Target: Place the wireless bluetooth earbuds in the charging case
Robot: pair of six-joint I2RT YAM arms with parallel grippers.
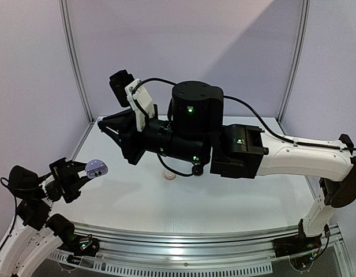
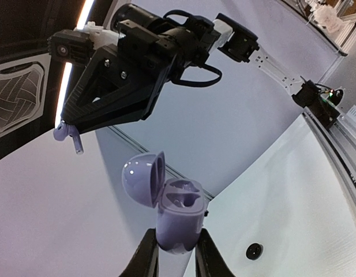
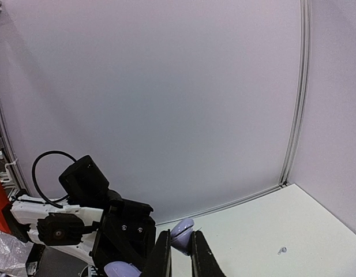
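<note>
The lilac charging case is gripped by my left gripper, its lid standing open and its wells facing up in the left wrist view. From the top, that case sits at the left side, above the table. My right gripper is shut on a lilac earbud; in the left wrist view this earbud hangs with its stem pointing down, apart from the case and beyond it. In the top view, the right gripper is farther back than the case.
A small lilac piece lies on the white table in the right wrist view. A pale round object rests mid-table, partly near the right arm's cable. The left wrist view shows a black round object. Most of the tabletop is bare.
</note>
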